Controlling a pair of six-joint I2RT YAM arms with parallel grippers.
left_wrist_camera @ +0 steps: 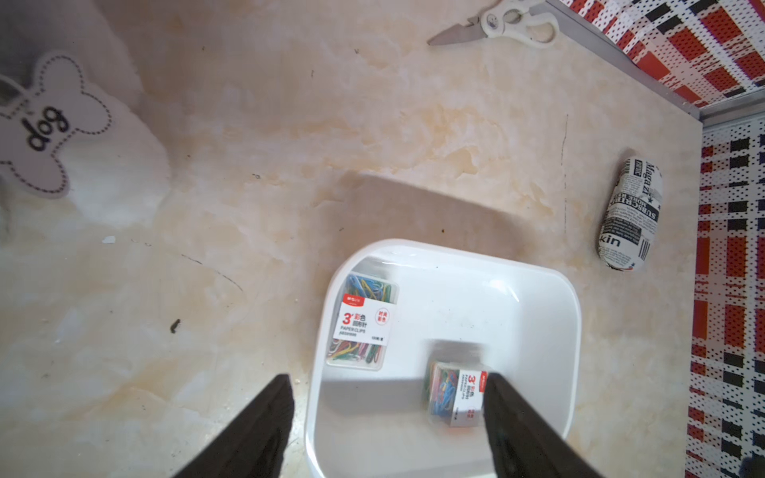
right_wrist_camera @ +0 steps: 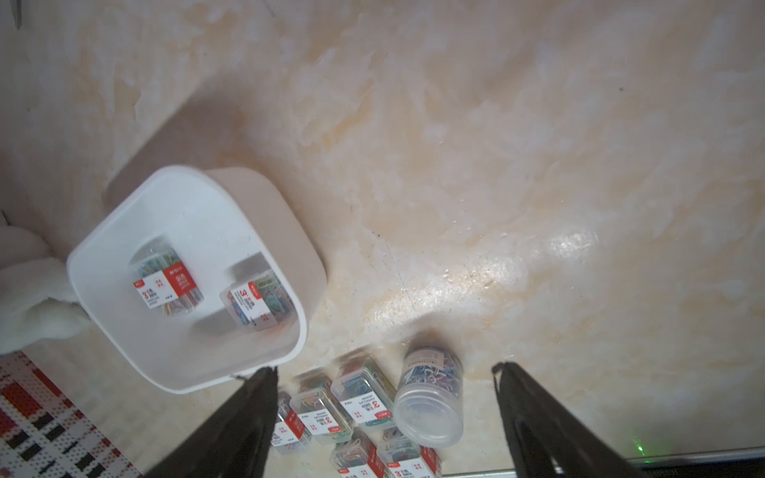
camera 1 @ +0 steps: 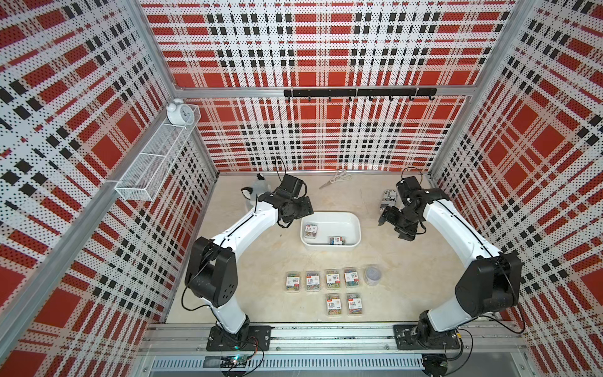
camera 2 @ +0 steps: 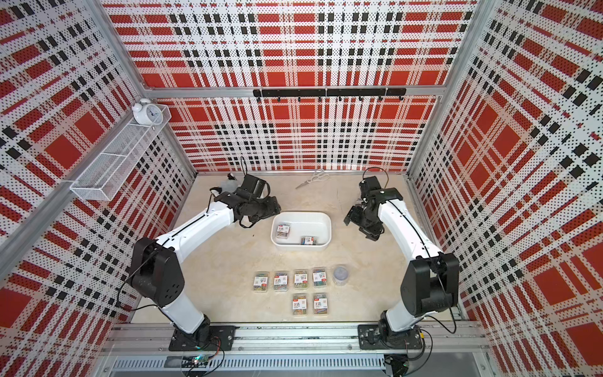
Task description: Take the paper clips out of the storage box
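Note:
A white storage box (camera 1: 330, 215) stands mid-table holding two packs of paper clips: one (left_wrist_camera: 358, 322) flat at its left, another (left_wrist_camera: 456, 396) toward its front right. My left gripper hangs over the box's left side, open, with nothing seen between its fingers. My right gripper is open above the table to the right of the box, holding nothing.
Several paper-clip packs (camera 1: 332, 279) and a round tub (camera 1: 372, 274) lie in front of the box. Scissors (left_wrist_camera: 532, 28) lie at the back, a plush dog (left_wrist_camera: 103, 151) behind the left arm, a newsprint-patterned object (left_wrist_camera: 629, 213) at right. The right-front table is clear.

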